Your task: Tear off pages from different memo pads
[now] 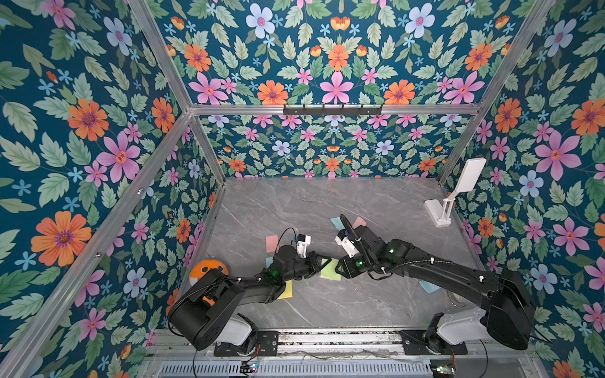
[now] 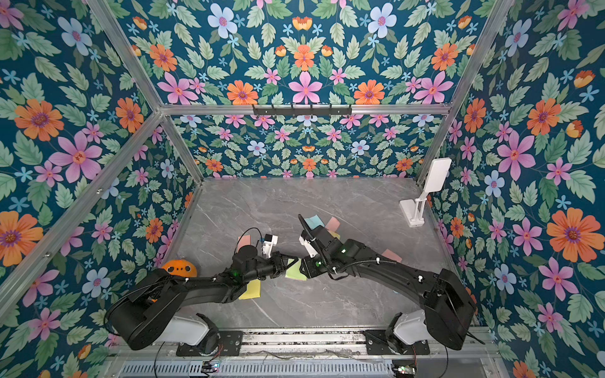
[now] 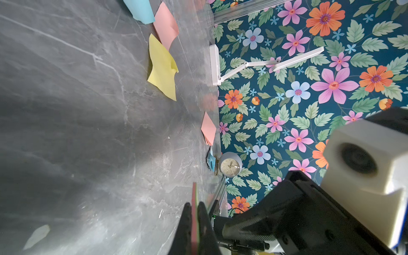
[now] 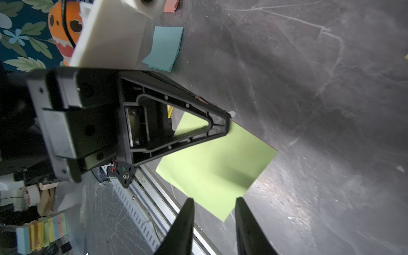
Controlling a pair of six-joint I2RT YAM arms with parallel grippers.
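Note:
My left gripper is shut on a light green memo pad; the pad's thin edge shows upright between its fingertips in the left wrist view. In the right wrist view the pad (image 4: 212,165) hangs above the table, held near its upper side by the left gripper's black finger (image 4: 221,121). My right gripper is part open, with the pad's lower corner lying in view between its fingertips; whether they touch it is unclear. From above, the green pad (image 1: 331,271) sits between the two facing grippers.
On the grey table lie a teal pad (image 4: 165,48), a yellow pad (image 2: 250,289), a pink pad (image 1: 271,243) and loose sheets, including a curled yellow sheet (image 3: 163,68). A white lamp (image 1: 439,213) stands at the right; an orange toy (image 2: 179,268) is at the left.

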